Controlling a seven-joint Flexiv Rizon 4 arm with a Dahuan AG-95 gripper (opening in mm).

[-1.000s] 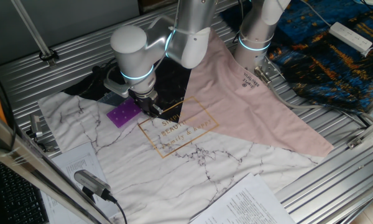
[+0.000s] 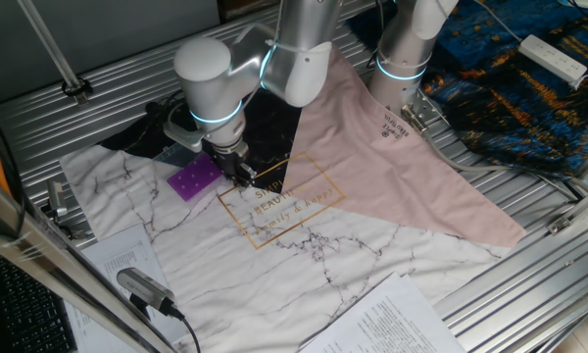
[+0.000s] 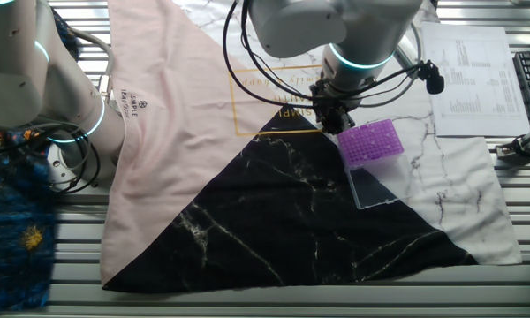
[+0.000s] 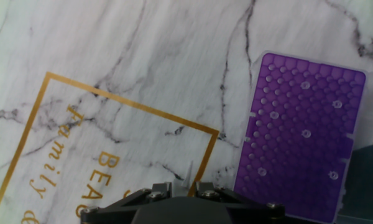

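A purple rack [image 4: 301, 134] with a grid of small round wells lies flat at the right of the wrist view. It also shows as a purple block [image 2: 195, 177] in exterior view 1 and beside the gripper in exterior view 2 [image 3: 370, 144]. My gripper points down over the corner of the gold printed frame, to one side of the rack. Between its dark fingers a thin, pale, pointed sliver [image 4: 188, 175] shows; whether it is gripped is unclear. In exterior view 2 the fingertips [image 3: 334, 119] are dark and partly hidden by cables.
A clear tray or lid [image 3: 376, 190] adjoins the rack. The cloth [image 3: 274, 216] is patterned in pink, black and white marble, with wide free areas. Printed sheets [image 2: 387, 319] lie at its edge, and a small camera stand [image 2: 147, 289] stands nearby.
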